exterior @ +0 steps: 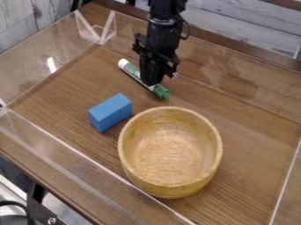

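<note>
The black gripper (154, 68) reaches down from the top of the camera view onto a white marker with a green end (159, 90), which lies diagonally on the wooden table (70, 97). Its fingertips are over the marker's middle and look close together on it, though the dark fingers partly hide where they meet it.
A tan bowl (170, 151) fills the lower middle, and a blue block (109, 113) sits to its upper left. The table's right side is clear. Clear-walled edges border the table.
</note>
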